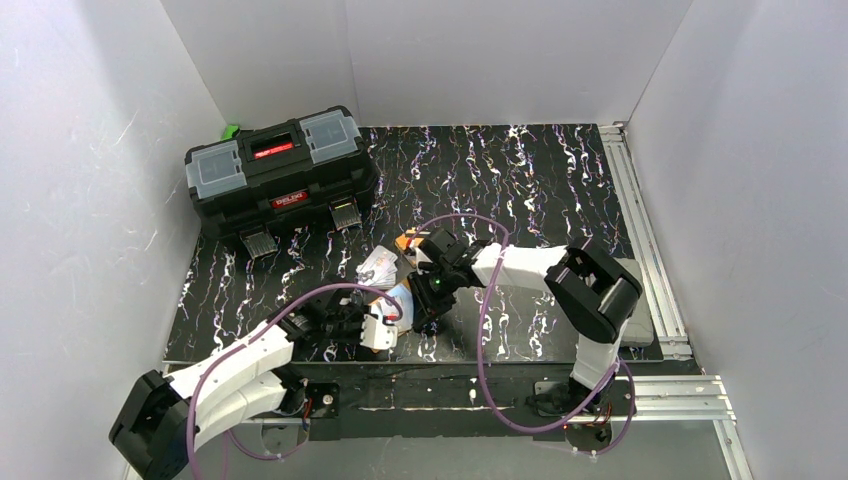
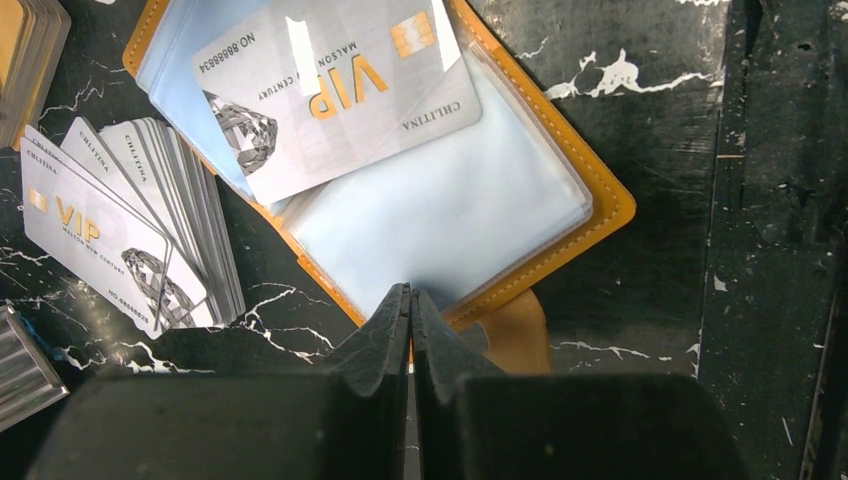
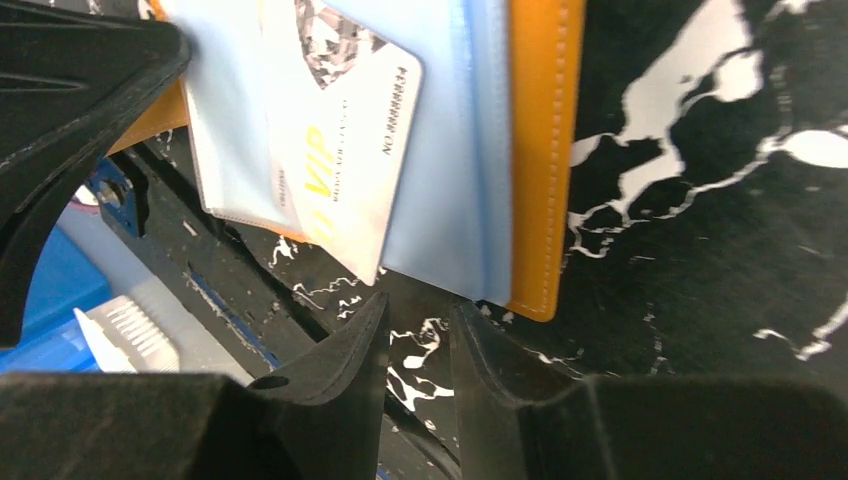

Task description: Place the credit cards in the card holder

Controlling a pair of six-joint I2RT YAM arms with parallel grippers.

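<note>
The silver VIP card (image 2: 320, 115) lies askew across the open orange card holder (image 2: 605, 205), in the left wrist view. One lower corner seems to sit under the clear sleeve (image 2: 450, 220); most of the card is outside that sleeve. My left gripper is shut, its tips against the holder's near edge; whether film is pinched there I cannot tell. In the right wrist view, my right gripper is slightly open and empty, just short of the card's corner. A fanned stack of silver cards (image 2: 120, 215) rests beside the holder.
A stack of gold cards (image 2: 30, 70) is at the left wrist view's upper left. The black toolbox (image 1: 285, 215) fills the back left of the table. Open marble surface (image 1: 470, 165) spreads across the back middle and right.
</note>
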